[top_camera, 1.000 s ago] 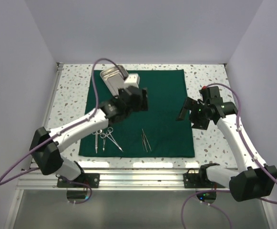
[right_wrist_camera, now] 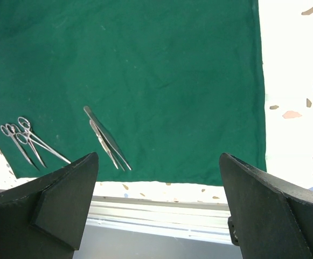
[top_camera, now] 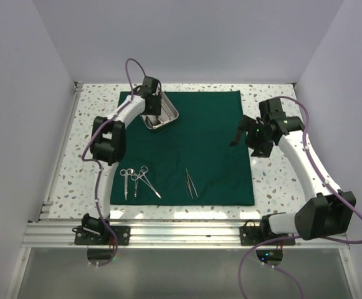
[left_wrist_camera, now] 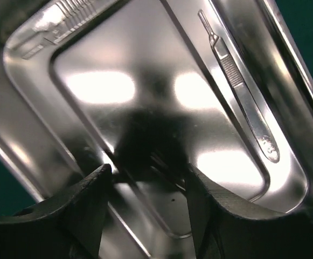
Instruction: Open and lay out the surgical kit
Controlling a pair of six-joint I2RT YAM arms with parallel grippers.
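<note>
My left gripper is inside the metal tray point(top_camera: 169, 117), its fingers apart with a gap between them. In the left wrist view one scalpel handle point(left_wrist_camera: 245, 100) lies along the tray's right side, and another ridged metal instrument point(left_wrist_camera: 72, 16) lies at the upper left. Shadow darkens the tray floor around the fingertips; a thin shape shows dimly there. Over the right part of the green cloth point(top_camera: 199, 137), my right gripper stands open and empty. Tweezers point(right_wrist_camera: 109, 137) lie on the cloth, and scissor-like instruments point(right_wrist_camera: 29, 137) lie to their left.
The speckled table point(top_camera: 274, 187) shows around the cloth. Much of the cloth's middle and right is bare. The left forearm point(top_camera: 106, 177) passes over the cloth's left edge, just to the left of the scissor-like instruments.
My left arm has moved from over the middle of the cloth to the tray, and is now lower. The right arm has shifted slightly upward in the view.
</note>
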